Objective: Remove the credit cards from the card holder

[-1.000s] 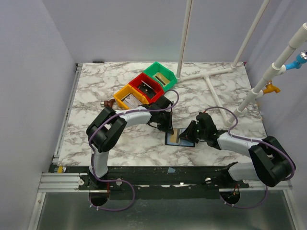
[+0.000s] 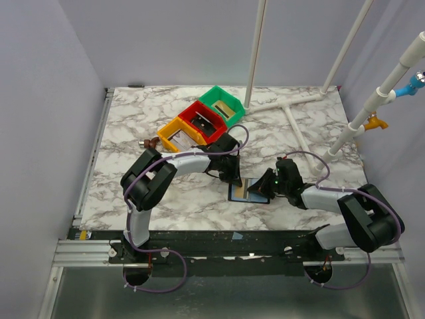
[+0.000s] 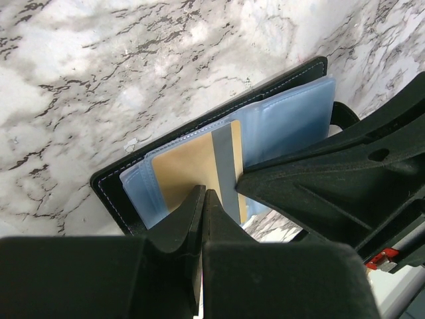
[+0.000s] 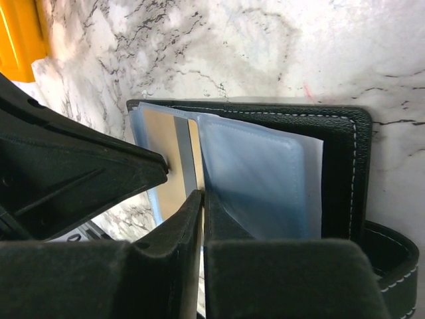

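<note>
The open card holder (image 2: 249, 199) lies on the table, black with stitched edges and pale blue clear sleeves (image 4: 255, 166). A gold card (image 3: 182, 166) with a grey stripe sits in a sleeve, its striped edge at the sleeve's opening. My left gripper is shut with its tips against the gold card's face; nothing shows between them. My right gripper has its tips close together at the card's striped edge, where the sleeves meet. Whether they pinch that edge is hidden from me.
Orange (image 2: 181, 135), red (image 2: 202, 121) and green (image 2: 223, 105) bins stand behind, with items inside. White pipes (image 2: 300, 136) rise at the back right. Bare marble lies left of the holder and in front of it.
The right arm has shifted slightly, its gripper staying at the holder. My left arm and the holder look unmoved.
</note>
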